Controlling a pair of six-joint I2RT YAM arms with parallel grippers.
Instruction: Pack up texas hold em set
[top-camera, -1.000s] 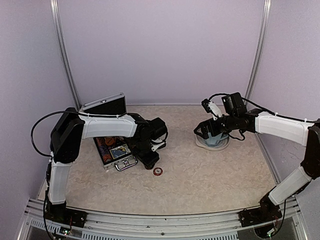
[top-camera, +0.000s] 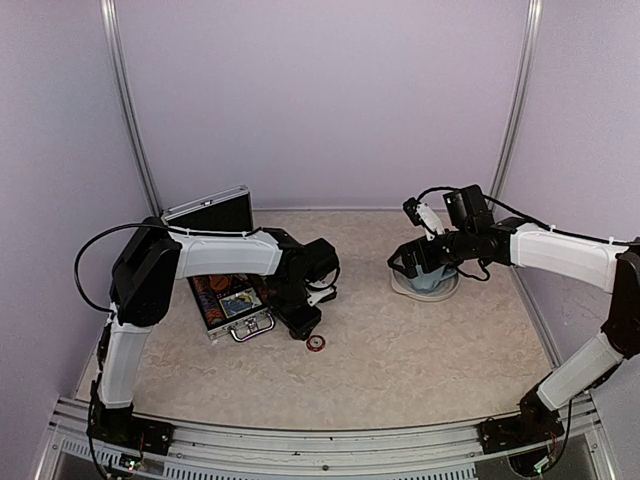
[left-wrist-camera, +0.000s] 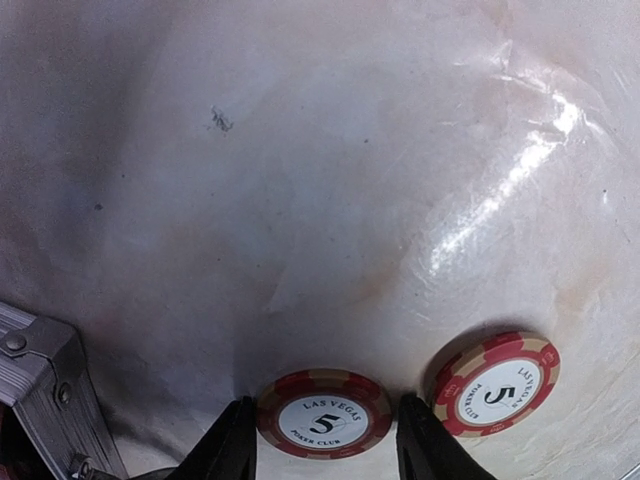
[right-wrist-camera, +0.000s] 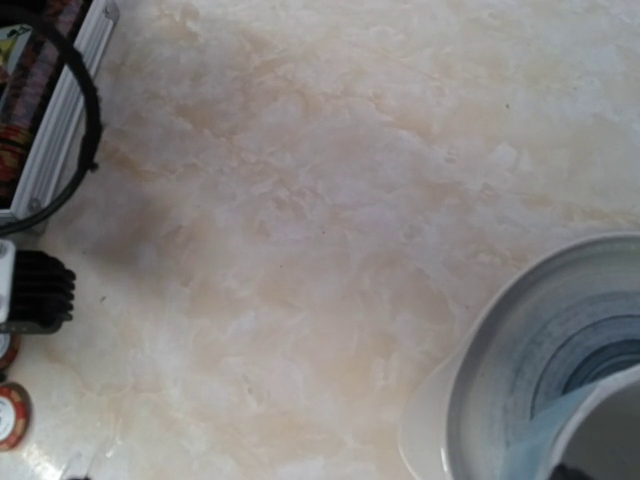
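In the left wrist view a red-and-tan poker chip (left-wrist-camera: 322, 420) marked 5 sits between the fingertips of my left gripper. The fingers are part open and close round its edges; whether they press on it I cannot tell. A second matching chip (left-wrist-camera: 498, 385) lies just outside the right finger. The top view shows that second chip (top-camera: 316, 343) on the table; the arm hides the first. The silver case (top-camera: 216, 328) is open, with cards and chips inside, partly behind the left arm. My right gripper (top-camera: 405, 263) stands open and empty.
A pale round dish (top-camera: 436, 296) with a light-blue item in it is beneath the right arm, close to that gripper. The case's handle (top-camera: 252, 327) juts toward the front, near the left gripper. The table's middle and front right are clear.
Over the last second my left arm has shifted slightly right. The right arm, the case and that chip have not moved.
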